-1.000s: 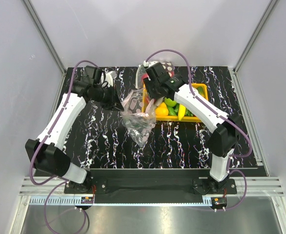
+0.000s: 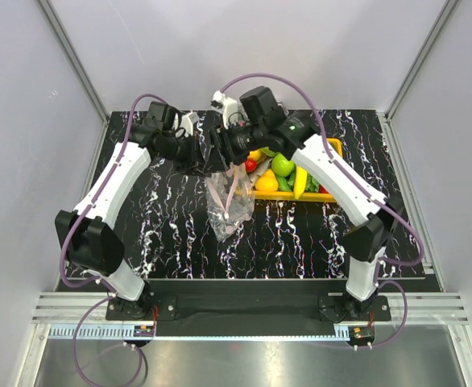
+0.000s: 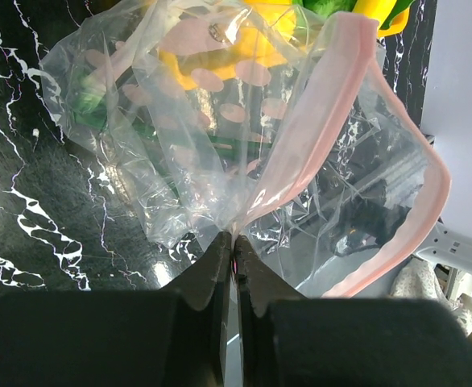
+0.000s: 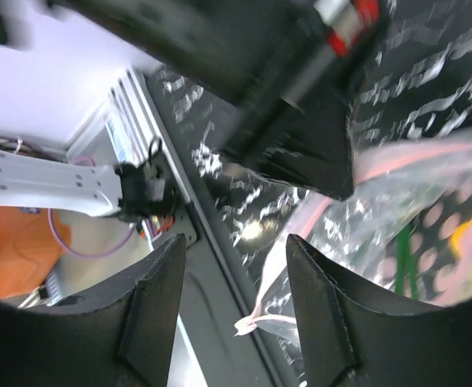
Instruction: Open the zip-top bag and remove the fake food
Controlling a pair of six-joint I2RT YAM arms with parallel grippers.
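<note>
A clear zip bag with pink bands [image 2: 229, 205] hangs in front of the yellow tray's left end. My left gripper is shut on the pink edge of the bag [image 3: 320, 133], which spreads away in loops beyond the fingertips. Something green and thin shows through the plastic; whether it lies inside is unclear. Close beside the left gripper, in the top view, is my right gripper [image 2: 222, 161]. Its fingers [image 4: 159, 278] stand apart in the right wrist view, and a pink band shows beyond them, with no grip on it visible.
The yellow tray [image 2: 288, 196] holds several pieces of fake food, among them a banana [image 2: 300, 182] and a green apple [image 2: 282, 166]. My right arm covers part of it. The dark marbled table is clear at front and left.
The right gripper was near the bag's right side, and now is farther left, beside the left gripper. The left gripper has shifted slightly; the bag's front hangs differently.
</note>
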